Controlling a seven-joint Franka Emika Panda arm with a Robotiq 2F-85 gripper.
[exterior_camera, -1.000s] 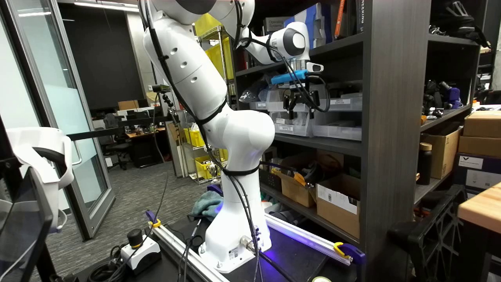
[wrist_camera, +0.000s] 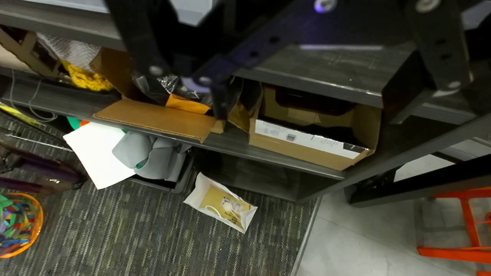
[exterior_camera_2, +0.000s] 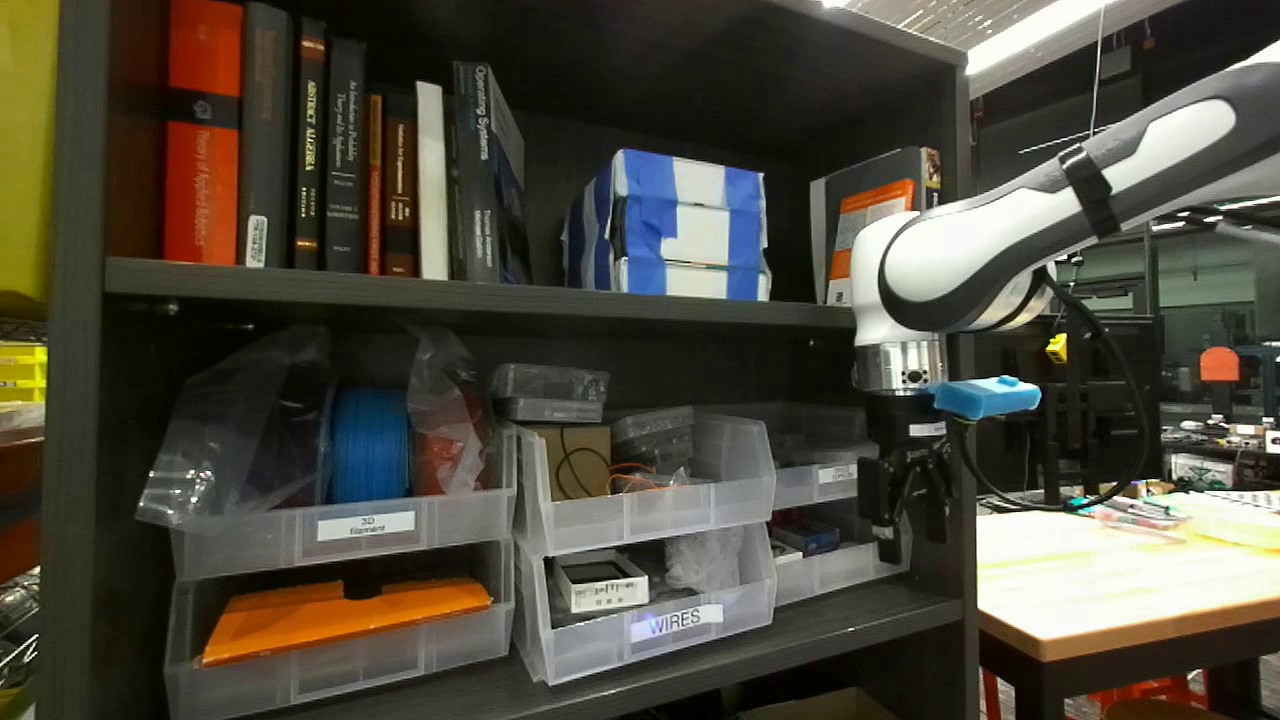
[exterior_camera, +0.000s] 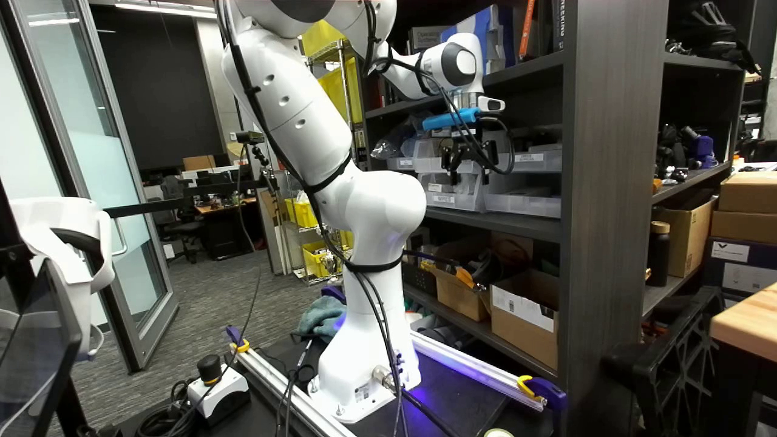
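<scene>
My gripper (exterior_camera: 470,175) hangs pointing down in front of the shelf's clear bins, its fingers apart and nothing between them. In exterior view 2 the gripper (exterior_camera_2: 909,528) is at the right end of the bin row, near the shelf's side panel. Its dark fingers (wrist_camera: 221,101) fill the top of the wrist view and stand wide apart. Closest behind it in exterior view 2 is a lower right bin (exterior_camera_2: 840,572) with small boxes inside. Left of that are a bin labelled WIRES (exterior_camera_2: 678,620) and a 3D filament bin (exterior_camera_2: 360,524) holding a blue spool (exterior_camera_2: 369,444).
Books and a blue-and-white box (exterior_camera_2: 692,228) stand on the shelf above. Below the gripper are an open cardboard box (wrist_camera: 303,147) on the low shelf and a white paper bag (wrist_camera: 221,202) on the floor. A wooden table (exterior_camera_2: 1080,576) lies to the right.
The gripper and the arm's end have shifted very slightly to the right in exterior view 1. The bins and the rest of the scene look the same.
</scene>
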